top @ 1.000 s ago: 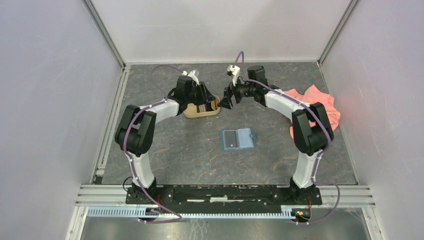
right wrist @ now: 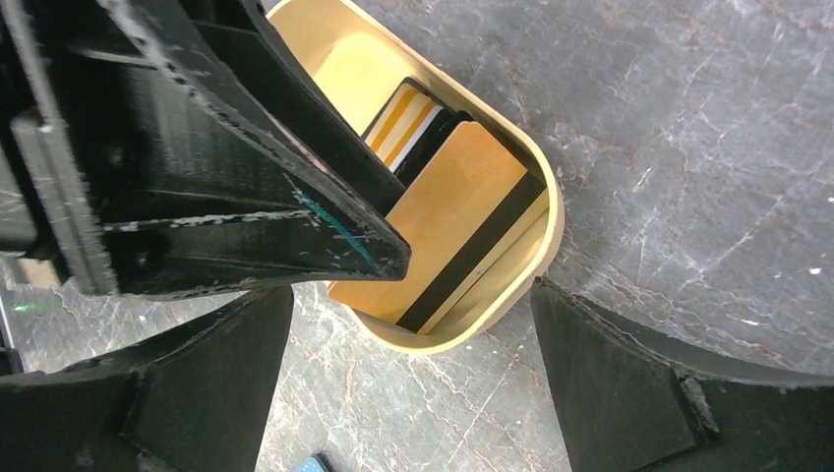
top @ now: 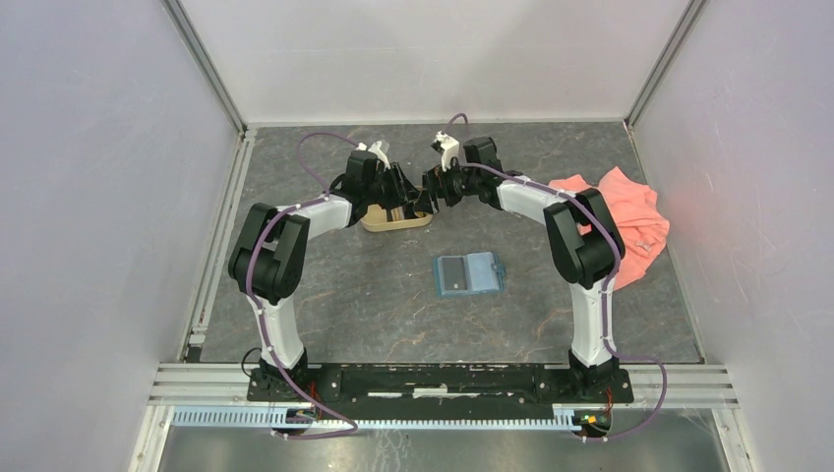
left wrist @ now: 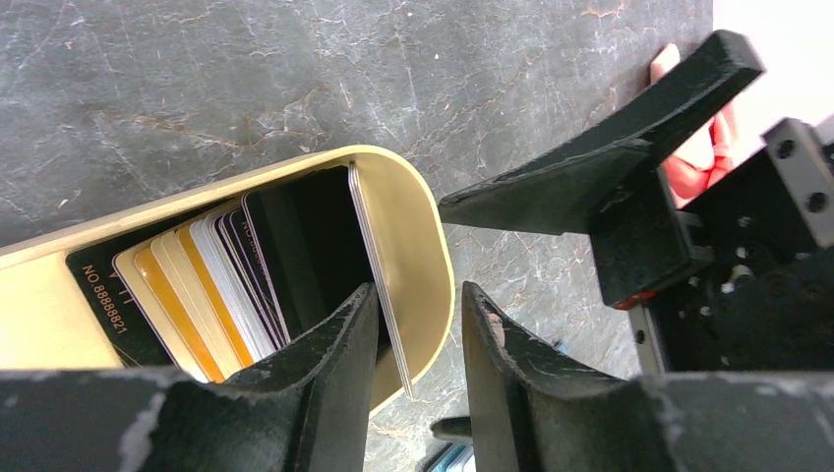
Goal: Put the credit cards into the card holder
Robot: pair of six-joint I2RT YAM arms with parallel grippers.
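Note:
A cream oval tray [top: 384, 224] holds several cards. In the left wrist view one white-edged card [left wrist: 379, 265] stands tilted at the tray's right end, and my left gripper is over it, part open, a finger at that card. My right gripper is open beside the tray's end; in the left wrist view it comes in from the right. In the right wrist view a tan card with a black stripe [right wrist: 443, 206] faces it. The blue card holder [top: 468, 273] lies open on the table below the tray.
A crumpled pink cloth [top: 634, 226] lies at the right beside the right arm. The two grippers are very close together over the tray. The front middle of the table around the holder is clear.
My right arm has moved left toward the tray and my left gripper. The left arm has shifted very little; the holder and cloth are unchanged.

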